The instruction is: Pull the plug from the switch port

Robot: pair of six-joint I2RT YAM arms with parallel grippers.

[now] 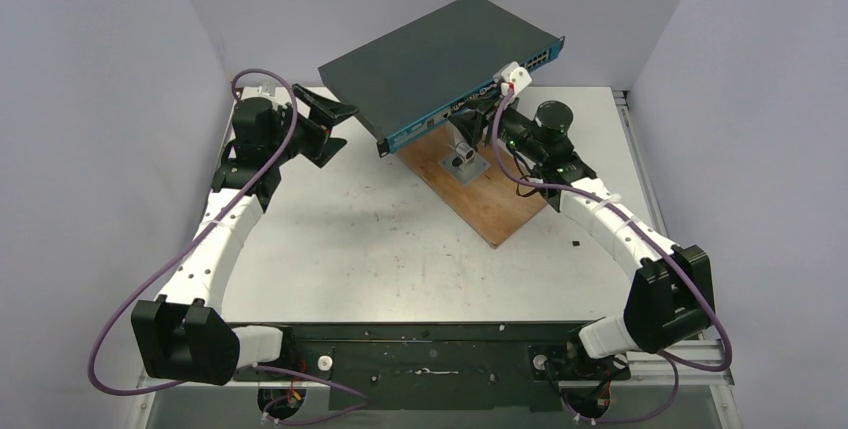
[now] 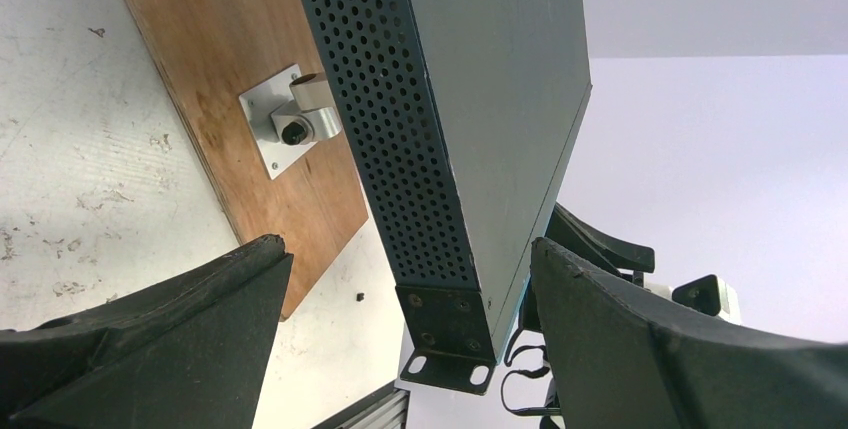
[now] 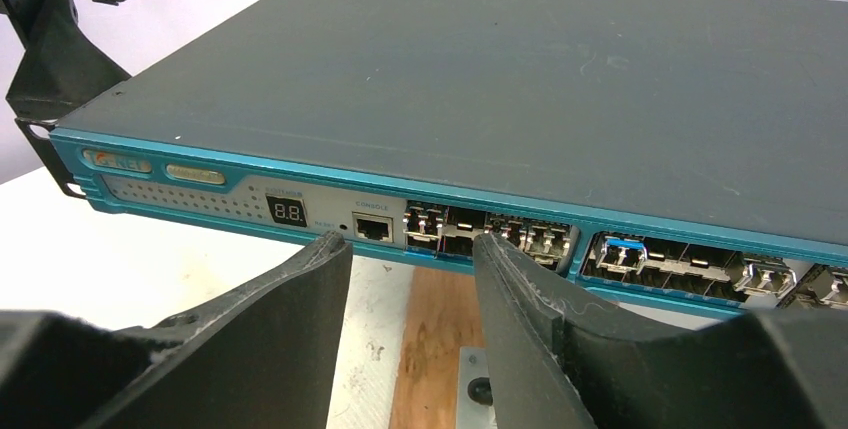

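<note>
A dark switch (image 1: 430, 59) with a teal front is held tilted above a wooden board. Its front panel (image 3: 205, 204) shows a console port (image 3: 373, 228) and several metal port cages (image 3: 620, 255); I cannot make out a plug in them. My right gripper faces these ports, fingers apart and empty, just below the console port and neighbouring cages. My left gripper is open at the switch's perforated side end, near the bracket (image 2: 445, 359), with nothing clearly between its fingers.
The wooden board (image 1: 500, 214) carries a metal mount (image 2: 270, 139) under the switch. The white table (image 1: 330, 259) is bare at the front. Purple cables run along both arms, and grey walls surround the workspace.
</note>
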